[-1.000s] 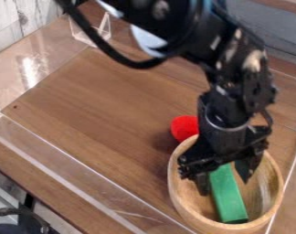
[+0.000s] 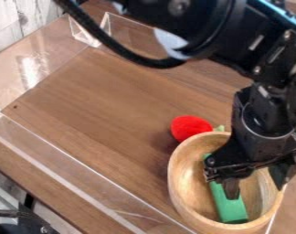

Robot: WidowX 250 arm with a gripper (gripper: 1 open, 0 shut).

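A wooden bowl (image 2: pixel 187 191) sits on the right of the table, with a green block (image 2: pixel 230 208) lying inside it. My black gripper (image 2: pixel 248 175) is open over the right half of the bowl, its fingers reaching down near the green block; whether they touch it is hidden. A red round object (image 2: pixel 188 127) stands just behind the bowl, at its upper left, with a small light green bit partly visible beside it.
The wooden table (image 2: pixel 101 110) is clear on the left and middle. Clear plastic edging runs along its near left side. A white object (image 2: pixel 169 44) is partly hidden by the arm at the back.
The arm and gripper have moved to the right over the bowl. The bowl, green block and red object appear in much the same places.
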